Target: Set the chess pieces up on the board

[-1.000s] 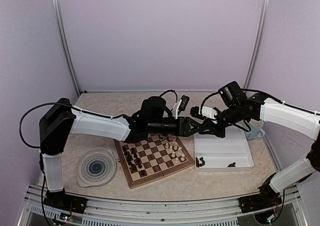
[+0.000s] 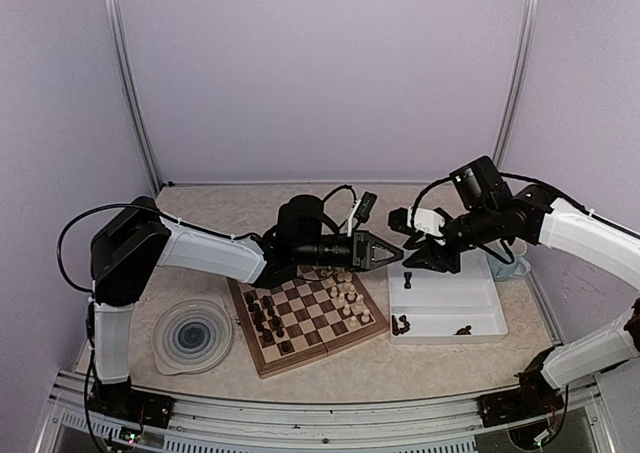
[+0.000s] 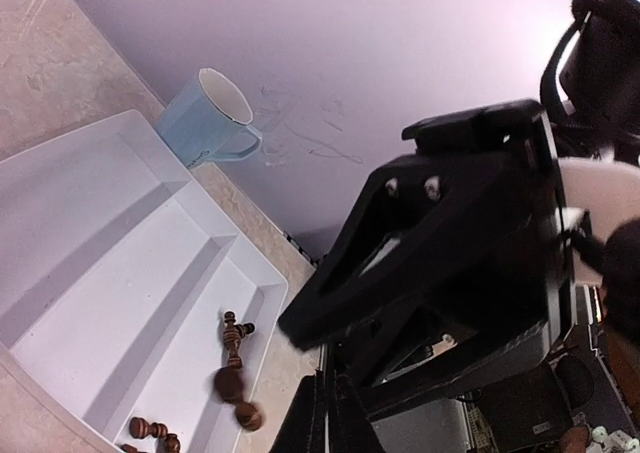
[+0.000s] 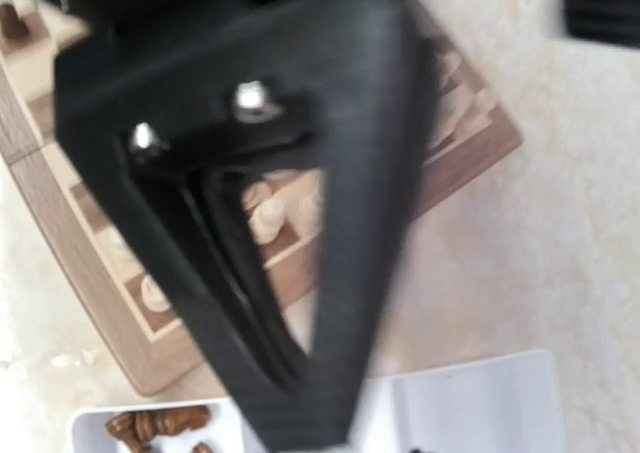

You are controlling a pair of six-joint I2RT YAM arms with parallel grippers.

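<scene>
Over the tray's left edge, my left gripper (image 2: 388, 254) faces my right gripper (image 2: 418, 255), with a small gap between them. In the left wrist view the left fingers (image 3: 342, 423) lie close together at the bottom, and no piece shows between them. The right gripper stands open there, nothing visible in its fingers. A blurred brown chess piece (image 3: 229, 384) appears in mid-air above the tray, apart from both grippers; from above, a dark piece (image 2: 408, 280) shows just below the right gripper. The chessboard (image 2: 325, 349) bears light pieces (image 2: 352, 303) and dark pieces (image 2: 266, 316).
A white compartmented tray (image 2: 470, 294) holds brown pieces at its front left (image 2: 401, 324) and front right (image 2: 463, 330). To the right of it stands a light blue mug (image 3: 207, 118). A round translucent lid (image 2: 193, 336) lies left of the board. The front table strip is clear.
My right gripper has drawn back from the left one, rightwards and slightly up in the top view. A dark piece now shows below it. The left gripper has barely moved.
</scene>
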